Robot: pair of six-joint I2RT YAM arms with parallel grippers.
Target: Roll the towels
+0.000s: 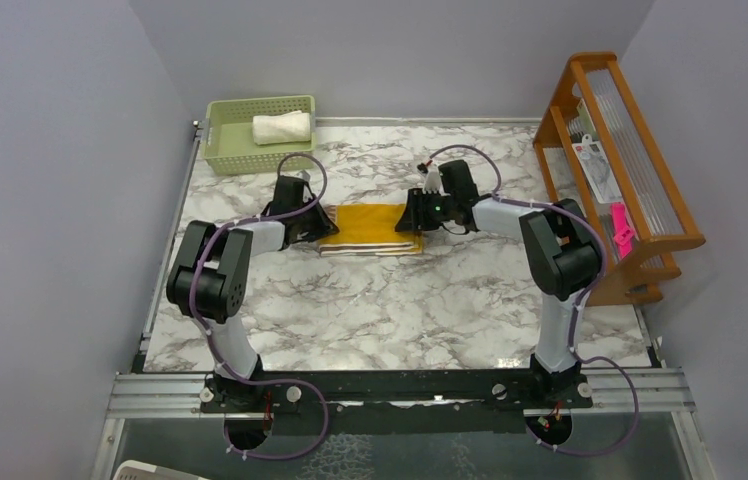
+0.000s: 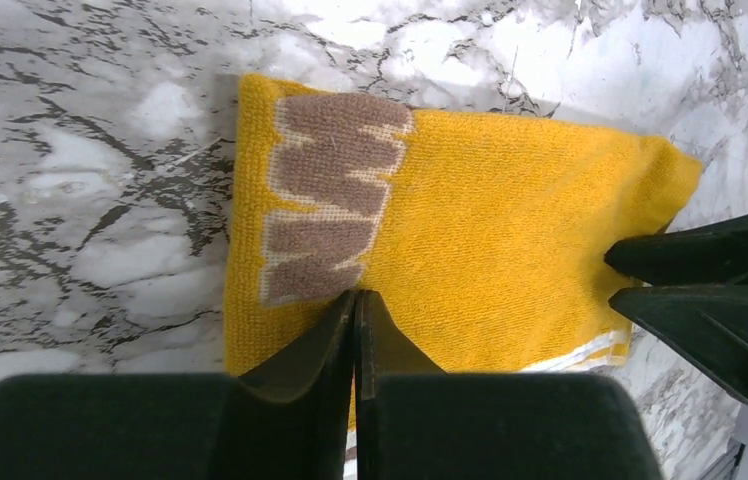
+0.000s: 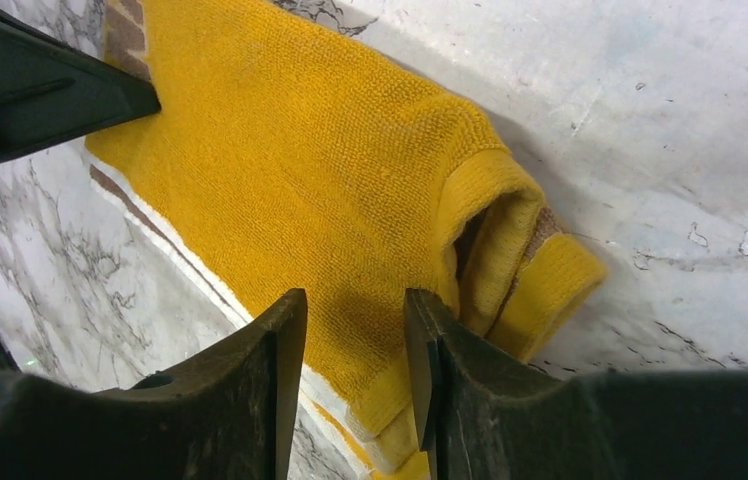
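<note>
A folded yellow towel (image 1: 365, 222) with white and brown stripes lies on the marble table between both arms. At its left end my left gripper has its fingertips drawn together on the cloth, just below a brown patch; whether any fabric is pinched is hidden. Over the right end, my right gripper stands open, its fingers spread apart above the yellow surface. The right wrist view shows the towel's right edge (image 3: 510, 200) bulging up into a loose fold, with layers open underneath.
A green basket (image 1: 230, 158) holding a rolled white towel (image 1: 281, 127) stands at the back left. A wooden rack (image 1: 650, 242) with a pink item (image 1: 621, 228) takes up the right side. The front of the table is bare.
</note>
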